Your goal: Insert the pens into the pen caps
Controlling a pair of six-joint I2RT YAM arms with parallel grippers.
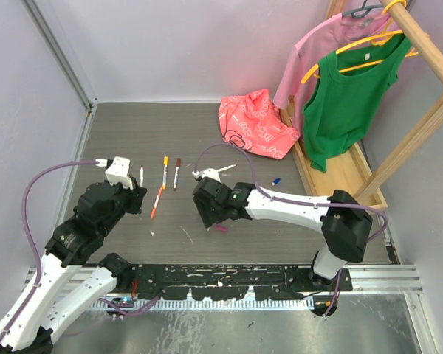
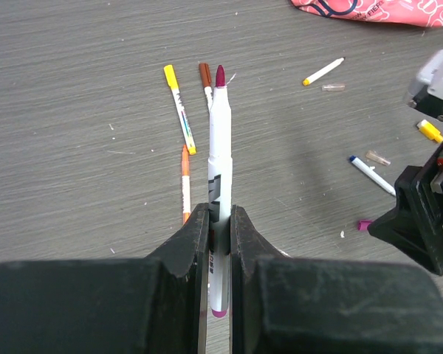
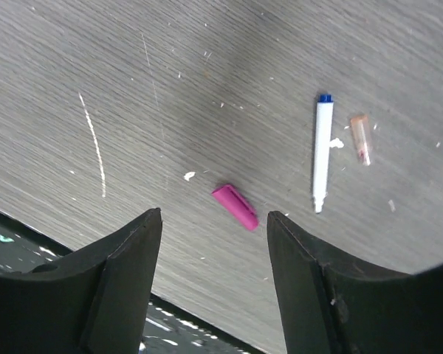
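Note:
My left gripper is shut on a white marker (image 2: pixel 220 133) with a dark pink tip, held upright in the left wrist view. My right gripper is open, above a loose magenta cap (image 3: pixel 235 205) on the table. To that cap's right lie a white pen (image 3: pixel 322 151) with a blue end and a clear cap (image 3: pixel 359 138). Yellow (image 2: pixel 179 114), brown (image 2: pixel 205 80) and orange (image 2: pixel 185 184) pens lie on the table, as does a small yellow cap (image 2: pixel 430 130).
A pink cloth (image 1: pixel 255 125) and a wooden clothes rack (image 1: pixel 421 130) stand at the back right. The middle of the table (image 1: pixel 118 125) has free room.

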